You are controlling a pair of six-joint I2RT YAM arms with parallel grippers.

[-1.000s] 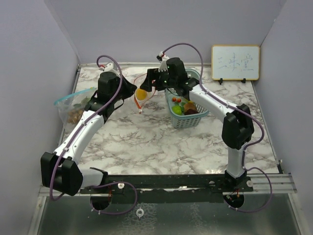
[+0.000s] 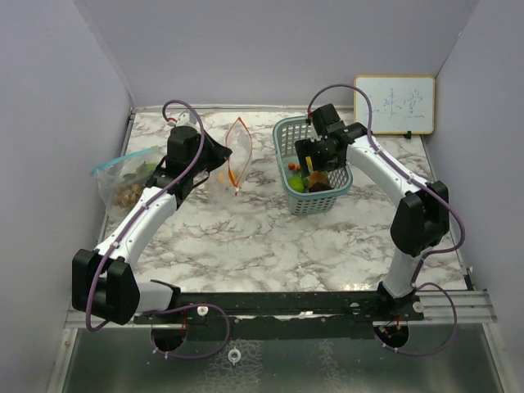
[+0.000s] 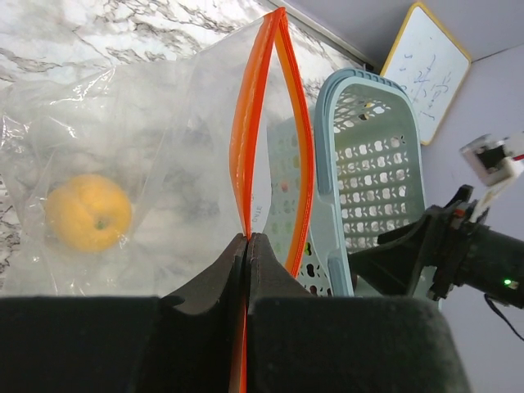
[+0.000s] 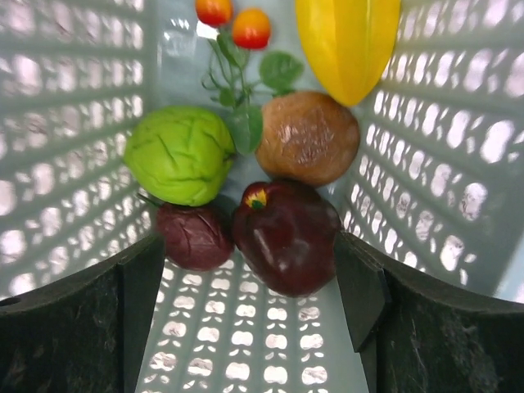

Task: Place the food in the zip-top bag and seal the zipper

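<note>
The clear zip top bag stands with its orange-edged mouth spread, a round yellow-orange fruit inside it. My left gripper is shut on one orange edge of that mouth. Inside the pale green basket, my right gripper has its fingers apart, nothing between them. Just ahead of them lie a dark red-purple pepper-like item and a small dark red round one. Beyond sit a green vegetable, a brown round item, a yellow item and small tomatoes.
At the far left of the table a second clear bag with a blue edge holds brown items. A whiteboard leans at the back right. The marble table's front middle is clear.
My right gripper has gone from over the bag's mouth to the right and down into the basket. The yellow-orange fruit was at the bag's mouth and is now inside. The left arm holds nearly still.
</note>
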